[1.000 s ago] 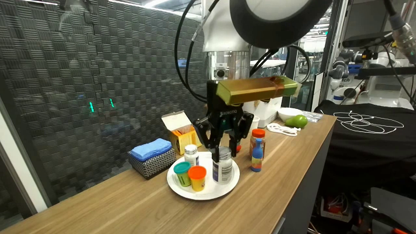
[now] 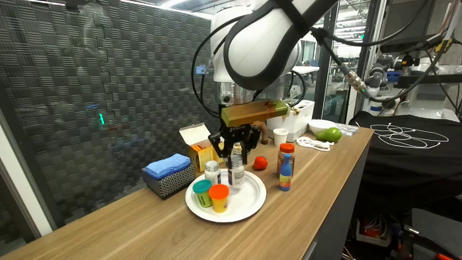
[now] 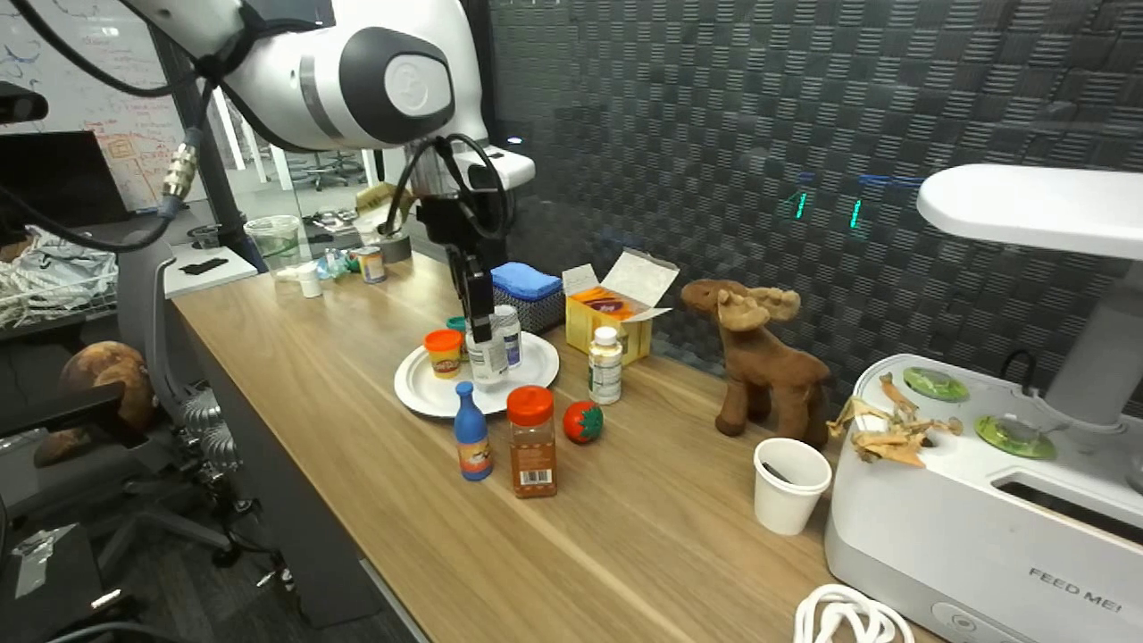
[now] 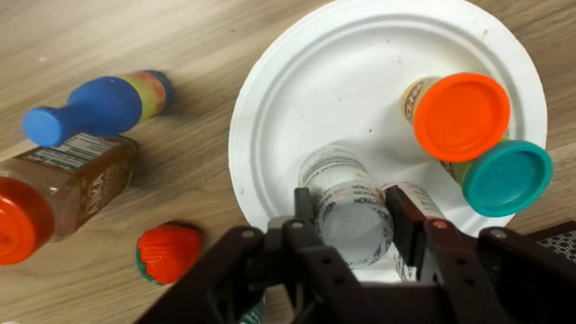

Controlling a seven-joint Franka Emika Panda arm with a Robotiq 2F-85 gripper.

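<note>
A white pill bottle with a printed label (image 2: 236, 177) is held upright over the white plate (image 2: 249, 203), close to its surface; whether its base touches cannot be told. My gripper (image 2: 236, 161) is shut on the bottle's upper part, one finger on each side, as the wrist view shows too (image 4: 351, 209). Sharing the plate are a second white bottle (image 2: 212, 172), a teal-lidded tub (image 2: 202, 193) and an orange-lidded tub (image 2: 219, 198). In the wrist view my right finger partly hides the second bottle (image 4: 418, 199).
Off the plate stand a third white bottle (image 3: 605, 370), a tomato-like red toy (image 3: 583, 422), a red-capped spice jar (image 3: 532, 445) and a blue bottle (image 3: 472, 434). A yellow box (image 3: 611, 327) and a patterned box with blue cloth (image 2: 169, 178) line the wall. The front counter is clear.
In exterior view 1, my gripper and the bottle in it have shifted left and farther back across the plate. The tubs and second bottle stay put.
</note>
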